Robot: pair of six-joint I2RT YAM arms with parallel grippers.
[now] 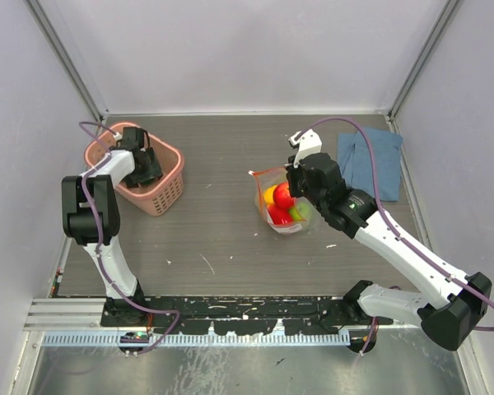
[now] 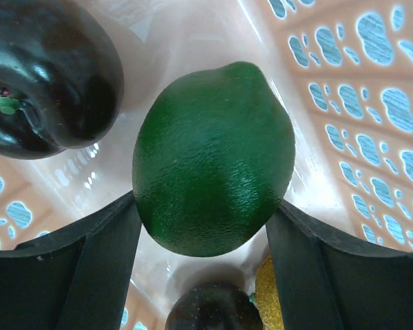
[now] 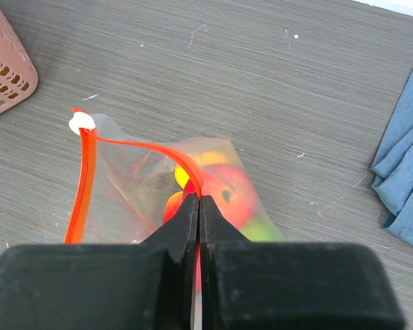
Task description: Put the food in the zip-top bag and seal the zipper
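My left gripper is down in the pink basket (image 1: 163,197), its fingers around a green avocado-like fruit (image 2: 213,151), part open against its sides. A dark eggplant-like item (image 2: 48,75), a second dark item (image 2: 213,309) and a yellow one (image 2: 267,289) lie beside it. The clear zip bag (image 3: 117,179) holds red, yellow and green food (image 1: 284,196) on the table. My right gripper is shut on the bag's orange zipper edge, holding it above the food.
A folded blue cloth (image 1: 370,164) lies at the back right. Bare table (image 1: 214,239) spans between basket and bag and along the front.
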